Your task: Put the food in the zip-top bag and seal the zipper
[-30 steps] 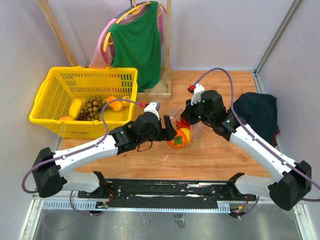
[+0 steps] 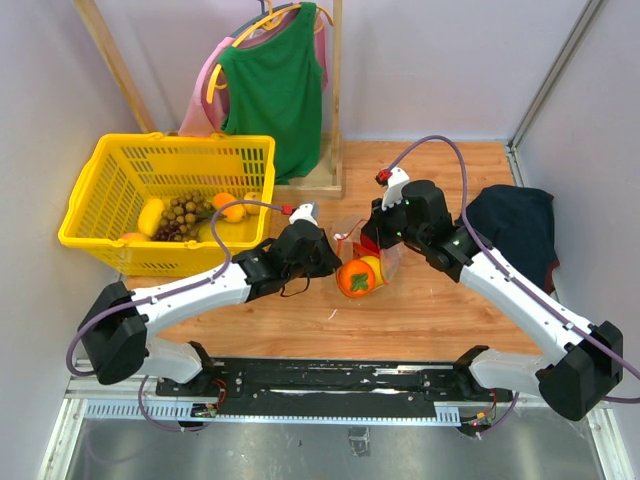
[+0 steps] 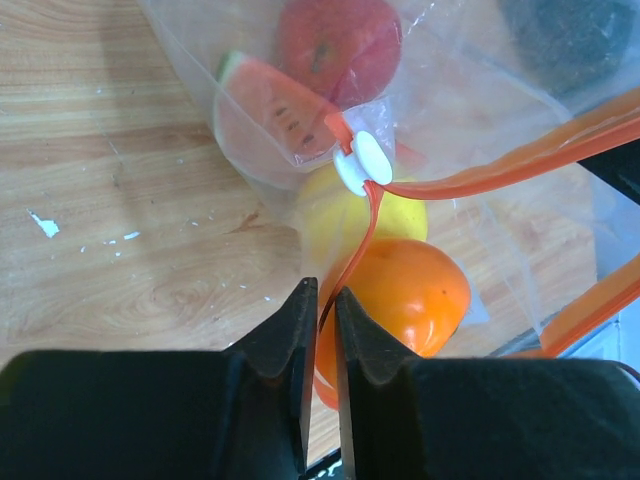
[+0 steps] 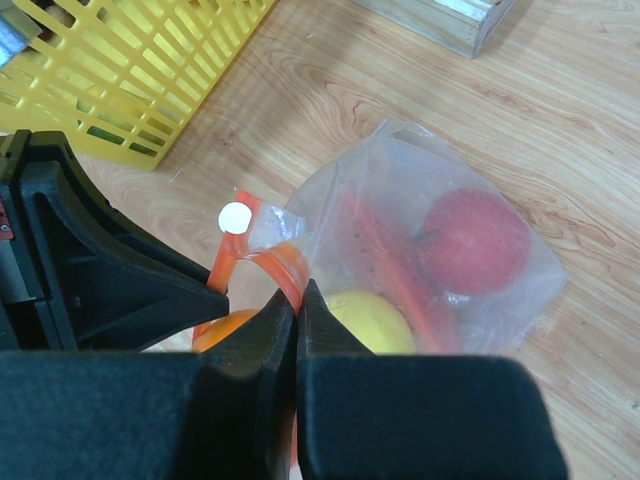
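A clear zip bag with an orange-red rim stands on the table, its mouth towards the front left. Inside show an orange persimmon, a yellow fruit, a watermelon slice and a red round fruit. The white slider sits on the rim. At the mouth's left side, my left gripper has its fingertips close together with the rim running between them; whether they press it cannot be told. My right gripper is shut on the rim at the opposite side.
A yellow basket with grapes and other fruit stands at the back left. Behind it is a clothes rack with a green top. Dark cloth lies at the right. Table space in front of the bag is clear.
The left gripper's fingers, spread apart beside the persimmon a second ago, have come together, and the wrist has turned at the bag's mouth. The right arm has stayed still.
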